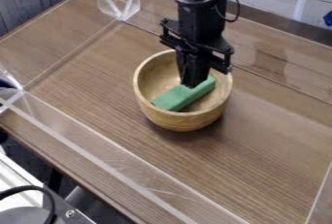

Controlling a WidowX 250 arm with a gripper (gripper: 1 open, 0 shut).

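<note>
A tan wooden bowl [182,116] sits near the middle of the table, a green oblong block [181,96] lying inside it. My black gripper [192,77] hangs over the bowl, its tips just above the block and partly overlapping it in this view, so contact cannot be told. The gripper looks narrow, with nothing visible between its fingers.
The wooden table [78,82] is clear to the left and right of the bowl. Clear plastic pieces show at the back left and along the left edge. Grey and black hardware [26,208] sits at the front left corner, off the tabletop.
</note>
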